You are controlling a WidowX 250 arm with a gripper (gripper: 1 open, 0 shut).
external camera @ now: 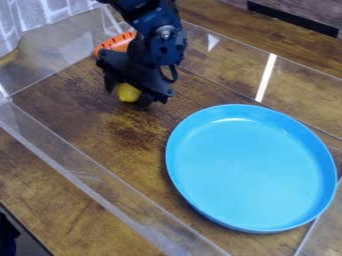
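Note:
My dark gripper is low over the wooden table at the upper left, shut on a small yellow object, which is partly hidden by the fingers. An orange carrot toy lies just behind the gripper, mostly covered by the arm.
A large blue plate fills the lower right of the table. Clear plastic edging runs along the left side. The wood between the gripper and the plate is bare, as is the back right.

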